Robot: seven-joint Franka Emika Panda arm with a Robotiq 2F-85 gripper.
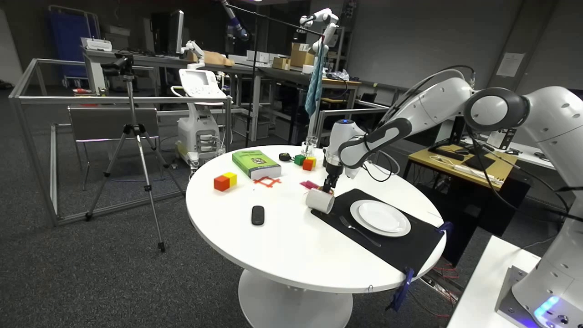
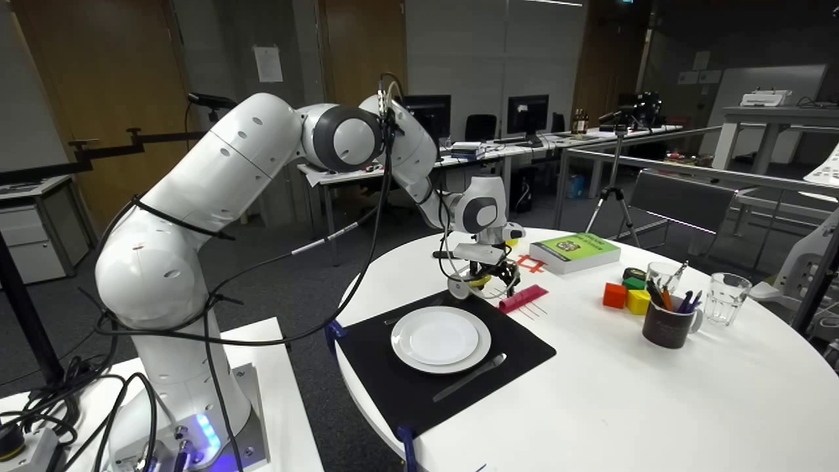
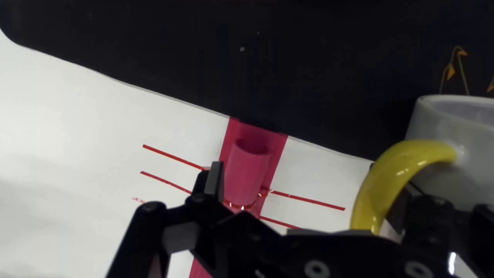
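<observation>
A white mug (image 1: 319, 200) with a yellow handle lies on its side at the edge of the black placemat (image 1: 350, 223). My gripper (image 1: 329, 185) is low over the table, right against the mug's handle side. In the wrist view the gripper stands open; the curved yellow handle (image 3: 383, 183) rises beside its right finger. The mug's white body (image 3: 456, 153) is partly hidden by that finger. Whether the handle touches the finger, I cannot tell. A pink rolled piece (image 3: 245, 173) shows beyond the left finger, on the table.
On the placemat are white plates (image 2: 442, 338), a fork (image 1: 358, 231) and a knife (image 2: 469, 377). Farther off stand a green book (image 1: 257, 164), colored blocks (image 1: 222, 182), a dark pen cup (image 2: 666, 324) and glasses. A black mouse-like object (image 1: 258, 215) lies on otherwise clear table.
</observation>
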